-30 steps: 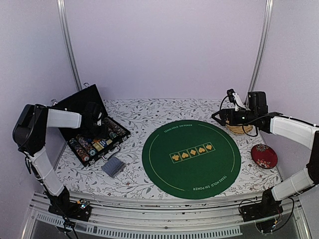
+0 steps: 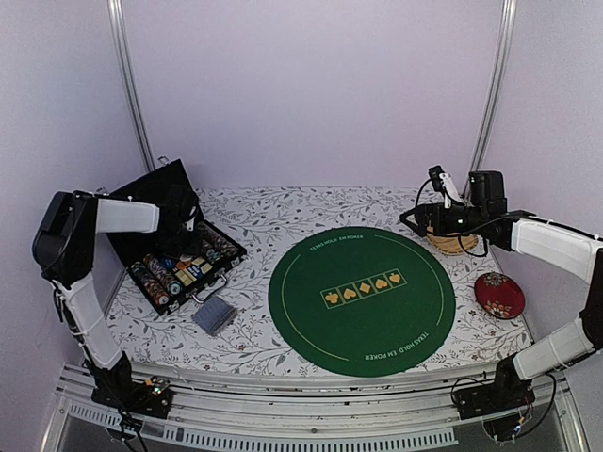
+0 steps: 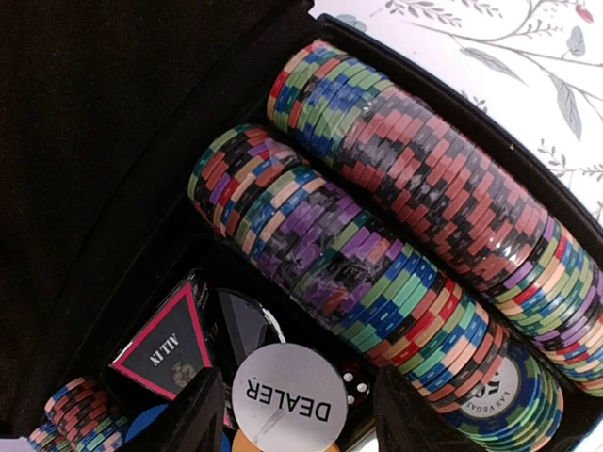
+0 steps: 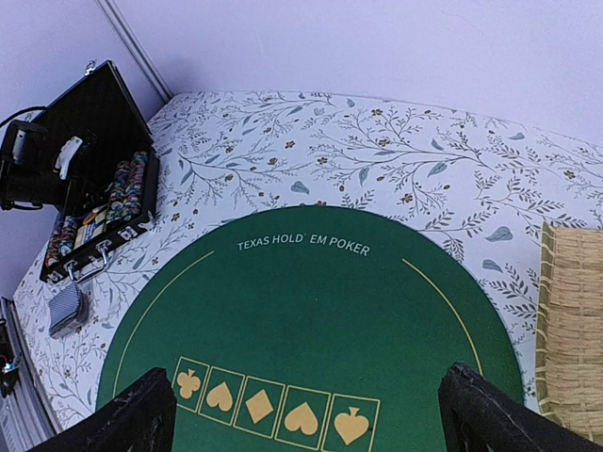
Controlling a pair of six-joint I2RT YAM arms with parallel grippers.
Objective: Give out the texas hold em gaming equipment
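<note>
An open black chip case [image 2: 233,248] stands at the left, holding rows of chips [image 3: 424,169]. My left gripper hangs inside it, part open, its fingertips either side of the white DEALER button [image 3: 287,386]; whether they touch it I cannot tell. A triangular ALL IN marker lies beside the button. A grey stack [image 2: 214,314], apparently cards, sits in front of the case. The green poker mat [image 2: 363,325] fills the centre right. My right gripper [image 2: 410,218] is raised over the mat's back right, open and empty.
A woven basket or mat [image 4: 570,311] lies behind the right gripper. A red round object [image 2: 499,294] sits at the right of the poker mat. The table is clear along the back middle.
My left arm has shifted slightly, its upper part a little higher, with the gripper still in the case. The right arm and the objects look unchanged.
</note>
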